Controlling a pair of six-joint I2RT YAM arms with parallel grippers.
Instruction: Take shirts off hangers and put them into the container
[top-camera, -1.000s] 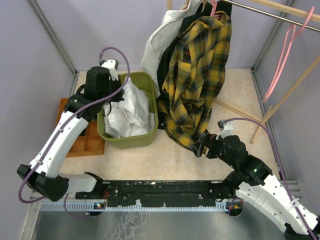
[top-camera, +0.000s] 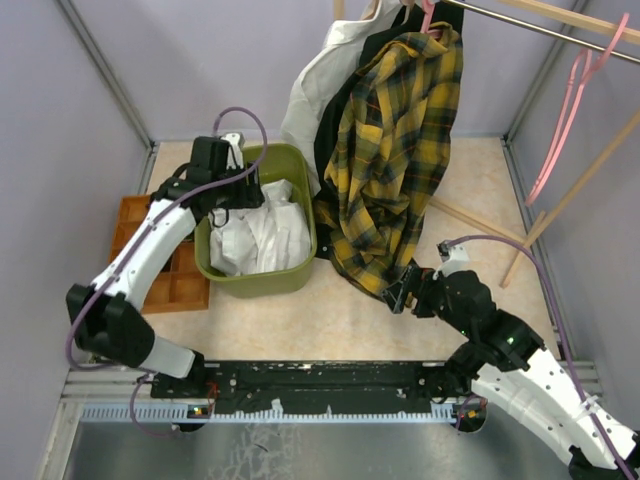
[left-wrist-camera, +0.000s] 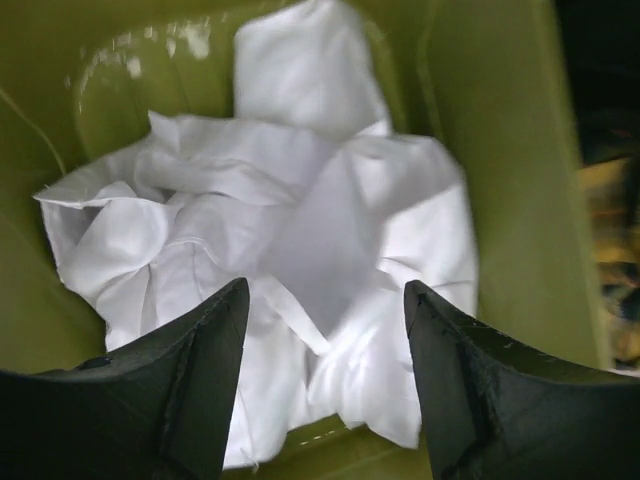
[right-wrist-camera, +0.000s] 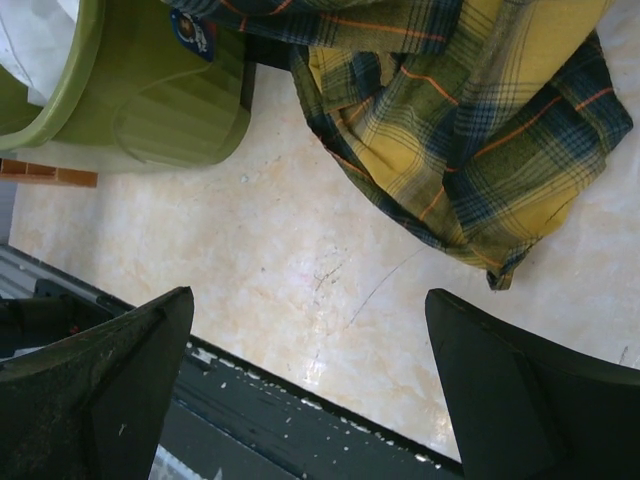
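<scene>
A white shirt (top-camera: 262, 240) lies crumpled inside the green bin (top-camera: 265, 287); its folds fill much of the left wrist view. Above it is my left gripper, its fingers apart and no cloth visibly pinched between them. An empty pink hanger (top-camera: 562, 125) hangs from the rail (top-camera: 540, 28) at the right. The yellow and black plaid shirt (top-camera: 395, 140) hangs on the rail, its hem reaching down toward the floor. My right gripper (top-camera: 398, 292) stands open near that hem; in the right wrist view only bare floor shows between its fingers.
Another white garment (top-camera: 322, 95) and a dark one (top-camera: 335, 125) hang left of the plaid shirt. An orange divided tray (top-camera: 180, 290) sits left of the bin. Wooden stand legs (top-camera: 560, 210) cross at the right. Floor is clear between bin and right gripper.
My left gripper went down and right over the bin. The white shirt, bulging up beside the gripper earlier, now lies lower in the bin. The right arm stayed still.
</scene>
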